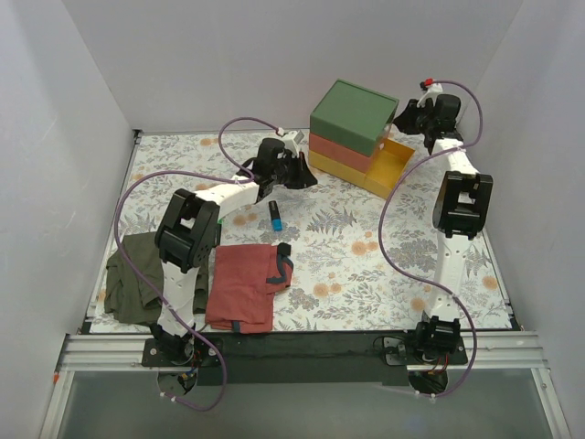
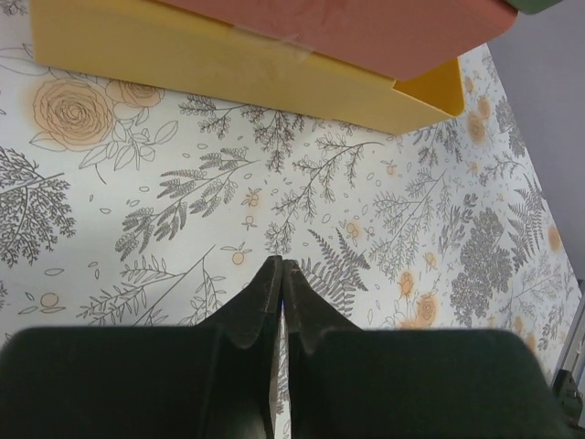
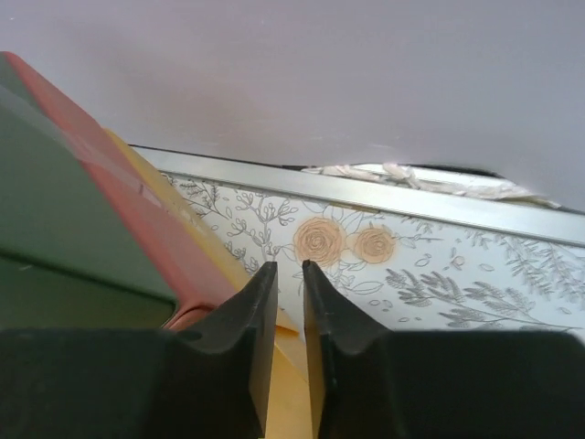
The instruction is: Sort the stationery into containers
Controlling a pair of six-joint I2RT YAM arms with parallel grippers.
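Note:
Stacked containers stand at the back centre: green [image 1: 355, 112] on top, red [image 1: 338, 155] below it, yellow [image 1: 343, 176] at the bottom, its open end showing to the right. My left gripper [image 1: 313, 182] is shut in front of the stack; nothing shows between its fingers. At the stack's right rear, my right gripper [image 1: 399, 126] has a narrow gap between its fingers. Yellow container wall [image 3: 287, 402] shows in that gap; whether they touch it I cannot tell. A dark marker with a blue end [image 1: 275, 216] lies on the table.
A crumpled red cloth pouch [image 1: 242, 283] and a dark green cloth [image 1: 137, 279] lie at the front left, and the left arm hides part of that area. The patterned table [image 1: 356, 274] is clear at front centre. Close behind the stack runs the back wall [image 1: 256, 64].

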